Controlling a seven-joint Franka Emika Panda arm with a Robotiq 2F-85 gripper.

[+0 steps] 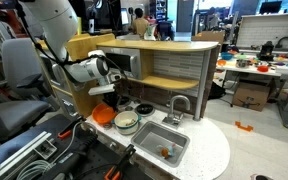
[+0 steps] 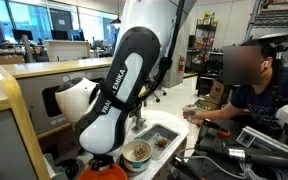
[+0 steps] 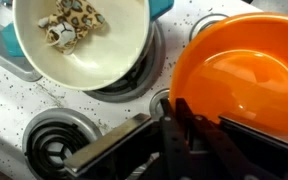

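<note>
An orange bowl fills the right of the wrist view. My gripper is shut on its near rim, with the dark fingers partly covering that edge. In the second exterior view the bowl shows at the bottom, below the white arm, and the fingertips are hard to make out there. From the first exterior view, the bowl appears low over the stove area, left of a cream pot. Whether its base touches the stove cannot be told.
The cream pot has teal handles and holds a spotted brown item. Bare coil burners lie close by. Further right are the sink and faucet; beyond them the white counter is mostly clear.
</note>
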